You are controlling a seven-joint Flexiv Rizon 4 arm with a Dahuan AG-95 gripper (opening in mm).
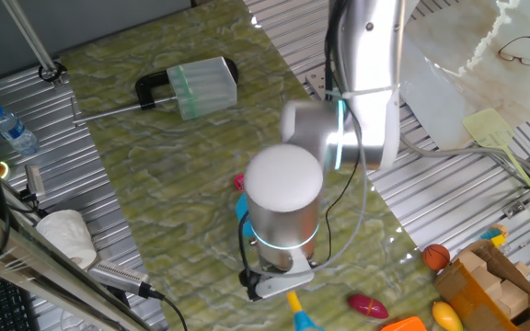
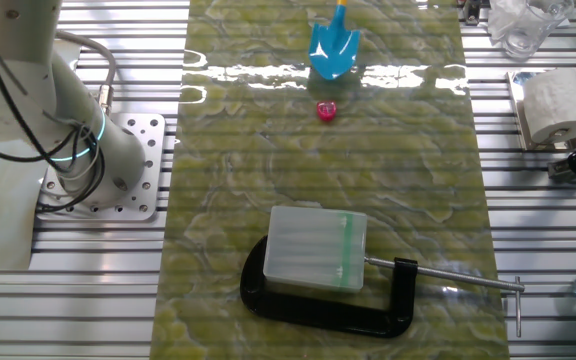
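A toy shovel lies partly under my arm in exterior view 1: its blue blade (image 1: 244, 213) shows left of the wrist, its yellow shaft (image 1: 293, 301) and blue handle end (image 1: 305, 323) below it. In exterior view 2 the same blue blade (image 2: 334, 52) appears at the top of the table. My gripper (image 1: 270, 281) is mostly hidden beneath the wrist, with only its mount and a black edge showing. Whether its fingers touch or hold the shovel cannot be seen. A small pink-red object (image 2: 326, 110) rests near the blade's tip.
A black clamp (image 2: 328, 312) lies beside or around a translucent box (image 2: 313, 246) on the green marbled table. At the lower right are a dark red toy (image 1: 367, 305), an orange item (image 1: 403, 325), a lemon (image 1: 446, 316) and a cardboard box (image 1: 490, 290). Mid-table is clear.
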